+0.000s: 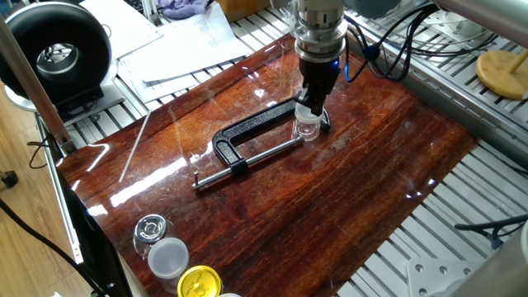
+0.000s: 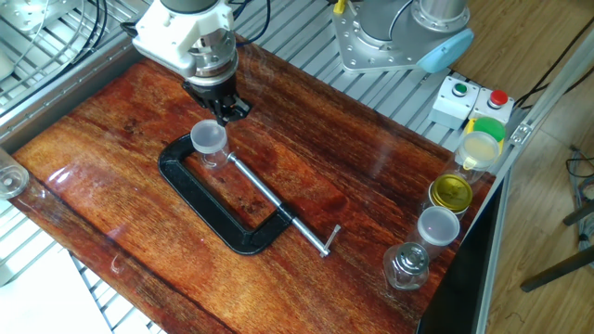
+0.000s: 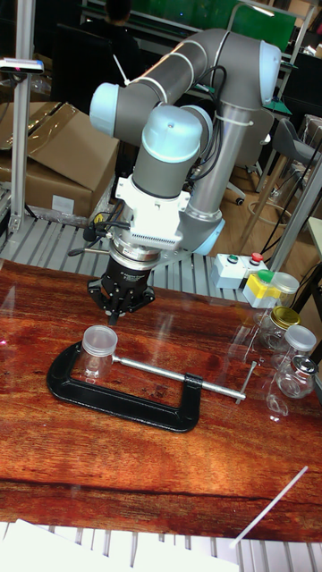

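A clear jar with a frosted white lid [image 2: 210, 136] stands upright on the brown wooden board. It sits at one end of a black C-clamp [image 2: 206, 208], between the clamp's frame and the tip of its steel screw [image 2: 264, 190]. My gripper [image 3: 114, 318] points down above the board, beside the jar and a little higher than its lid, apart from it in exterior view 3. In exterior view 1 the black fingers overlap the lid [image 1: 308, 110] and hide part of it. How far the fingers stand apart is unclear; nothing shows held.
Several jars line one board edge: a silver-capped one [image 2: 409, 260], a white-lidded one [image 2: 438, 225] and a gold-lidded one [image 2: 452, 193] among them. A button box [image 2: 471, 102] stands off the board. A thin white stick [image 3: 269, 505] lies near an edge. Much of the board is bare.
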